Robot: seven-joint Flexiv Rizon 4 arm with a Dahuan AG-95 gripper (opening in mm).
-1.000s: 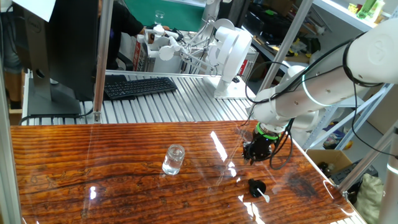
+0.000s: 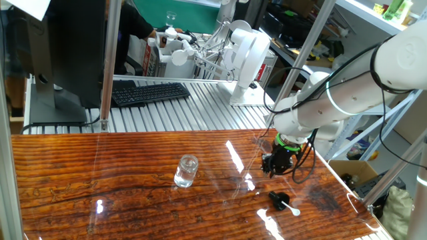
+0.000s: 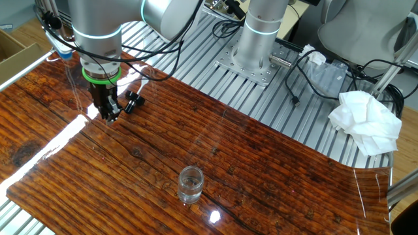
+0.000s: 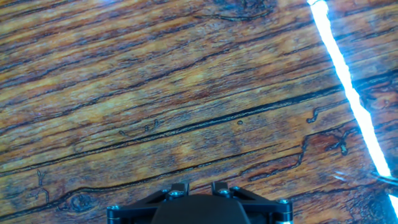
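Note:
My gripper points down over bare wood in the wrist view, its two short black fingers apart with nothing between them. On the right side of the table in exterior view 1, the gripper [image 2: 268, 167] is dark and small. Close to it is a small black item [image 2: 277, 199] with a thin white stick [image 2: 293, 211] slanting from it. A clear glass [image 2: 186, 171] stands upright on the table, well to the left of the gripper, and appears to hold clear liquid. In exterior view 2 the glass [image 3: 191, 185] is nearer the camera than the gripper [image 3: 112, 117].
The glossy brown table [image 2: 100, 180] has wide bare areas around the glass, with bright reflections. Behind it stand a keyboard [image 2: 150, 94], a monitor [image 2: 67, 60] and a white fan [image 2: 250, 60]. Crumpled white tissue [image 3: 366, 124] lies at the far right in exterior view 2.
The white stick of the black item has swung to the right, and the black item has shifted slightly. My gripper and the glass look almost unmoved.

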